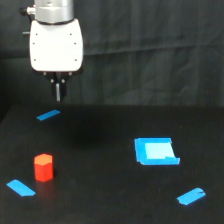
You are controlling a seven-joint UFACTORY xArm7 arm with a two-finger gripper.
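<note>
A small red block [43,167] with a hexagonal outline sits on the dark table at the front left. To the right of centre lies a white square edged with blue tape [141,150]. My gripper [58,98] hangs at the upper left, its slim dark fingers pointing down, well behind and above the block. The fingers are too small here to show whether they stand apart, and I see no object at their tips.
Strips of blue tape lie at the back left [48,115], front left [20,188] and front right [191,196]. Bare dark table separates the block from the white square. A dark curtain [150,60] closes off the back.
</note>
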